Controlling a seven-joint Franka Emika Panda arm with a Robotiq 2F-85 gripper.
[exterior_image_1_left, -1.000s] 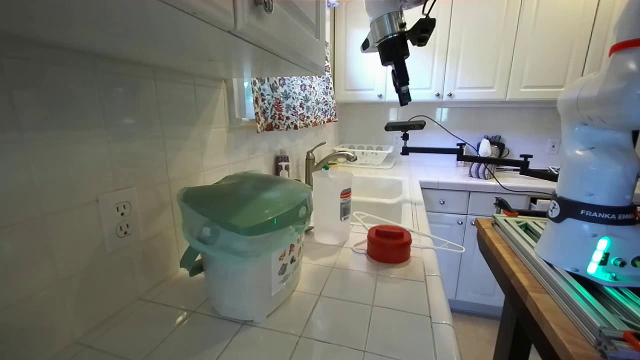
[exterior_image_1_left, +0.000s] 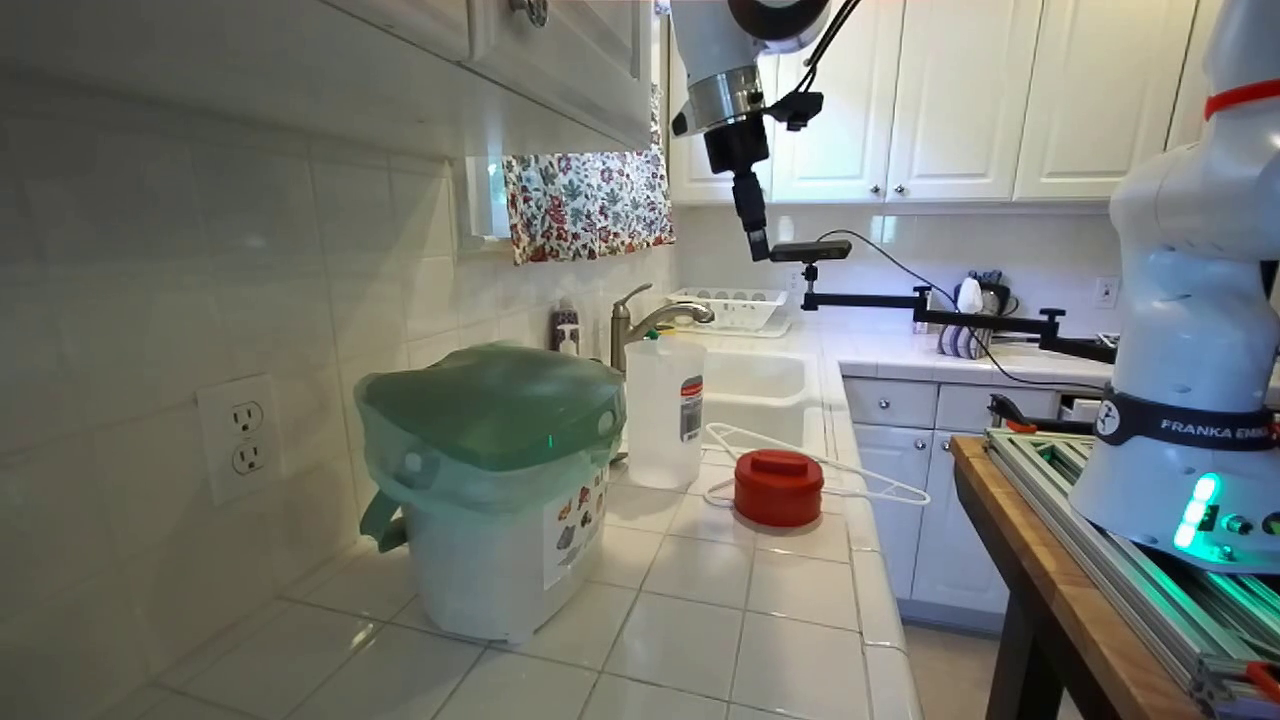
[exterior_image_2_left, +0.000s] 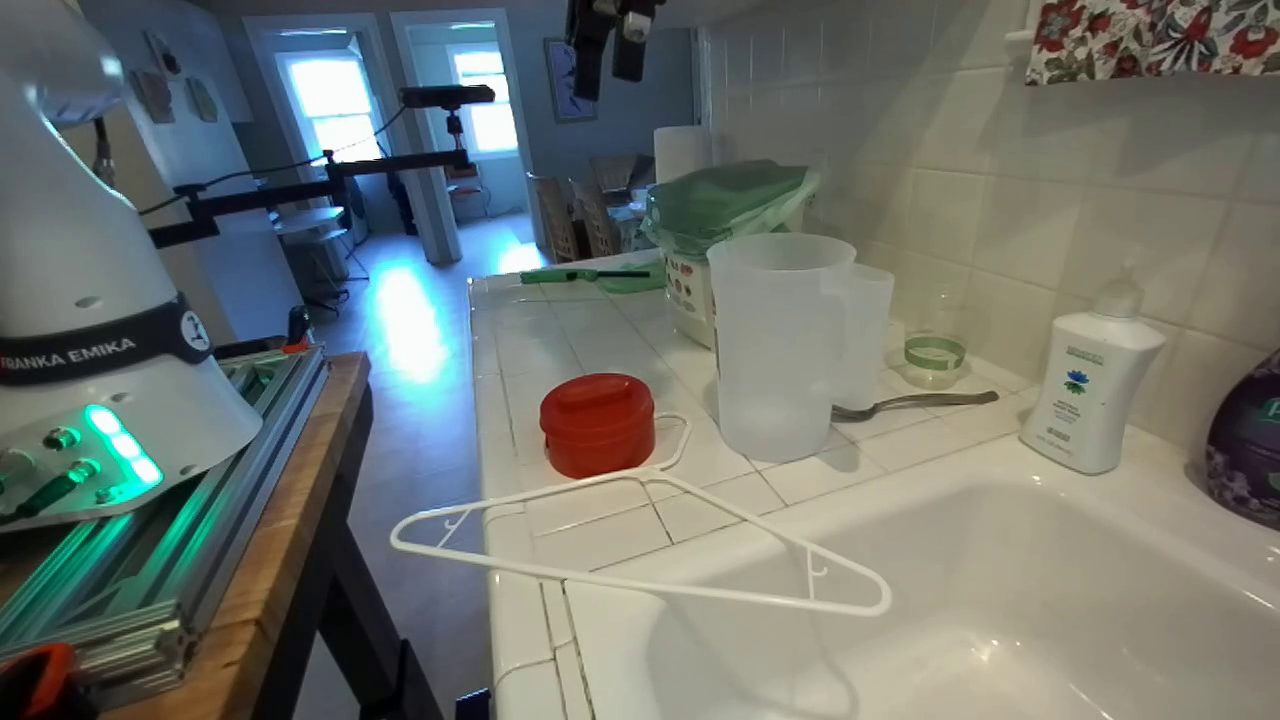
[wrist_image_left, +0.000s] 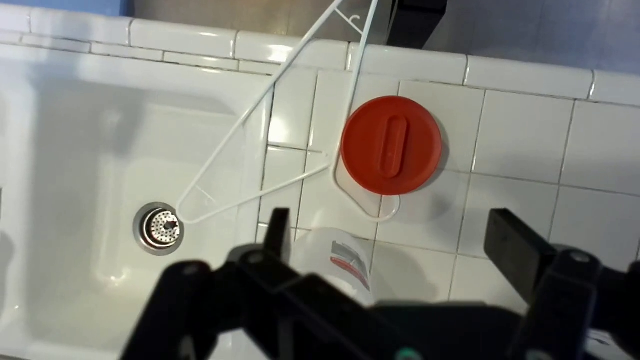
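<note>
High above the counter, my gripper stands open with nothing between its fingers. A round red lidded container (wrist_image_left: 391, 146) rests on the white tiles, ahead of the fingertips in the wrist view. Beside it lies a white hanger (exterior_image_2_left: 642, 586), partly on the counter and reaching over the sink; its hook end curls close around the red container. A translucent plastic pitcher (exterior_image_2_left: 782, 360) stands upright on the tiles; in the wrist view its top is partly covered by my gripper. Nothing touches the gripper.
The sink (wrist_image_left: 78, 198) lies to one side, with a faucet (exterior_image_1_left: 648, 318) behind it. A white bin with a green lid (exterior_image_1_left: 492, 408), a fork (exterior_image_2_left: 918, 404), a glass (exterior_image_2_left: 935, 348) and a soap bottle (exterior_image_2_left: 1086, 384) stand or lie around. Tiles near the counter's front edge are clear.
In the exterior view, my gripper has moved lower and to the left. The container, hanger, pitcher and bin have stayed put.
</note>
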